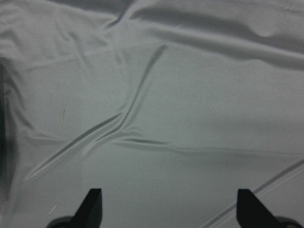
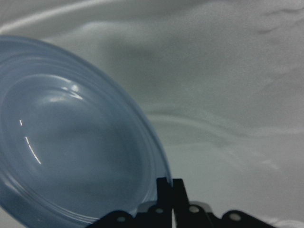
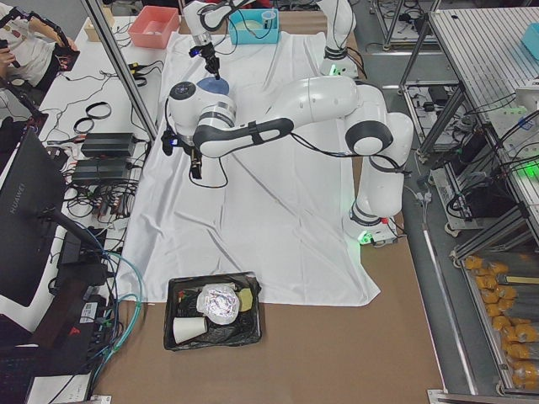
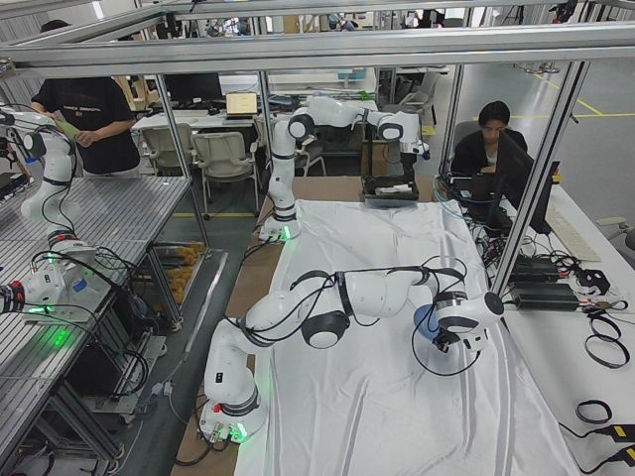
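Observation:
A blue plastic plate (image 3: 213, 85) (image 4: 427, 322) (image 2: 71, 133) is at my right gripper (image 3: 210, 69), which is shut on its rim; the plate fills the left of the right wrist view. My left gripper (image 3: 195, 164) stands open over bare white cloth (image 3: 253, 227), its fingertips apart with nothing between them.
A black-lined tray (image 3: 181, 296) holding a foil bowl (image 3: 221, 305) and a white cup (image 3: 189, 327) sits beyond the cloth's edge on brown board. A turquoise bin (image 3: 261, 18) stands at the far end, a red bin (image 3: 156, 25) beside it. The cloth's middle is clear.

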